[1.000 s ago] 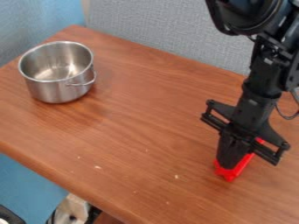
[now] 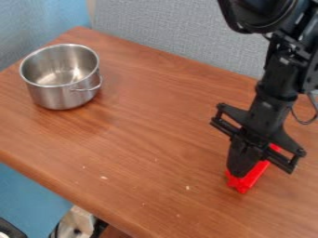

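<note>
My black gripper (image 2: 246,158) points down on the right side of the wooden table, directly over a red object (image 2: 245,183) lying on the tabletop. The red object shows below and to the right of the fingertips, partly hidden by the gripper. The fingertips are close together; whether anything is between them is hard to see.
A steel pot (image 2: 59,91) with wire handles stands at the back left of the wooden table (image 2: 149,139). The middle of the table is clear. A grey wall lies behind, and a blue floor shows beyond the left edge.
</note>
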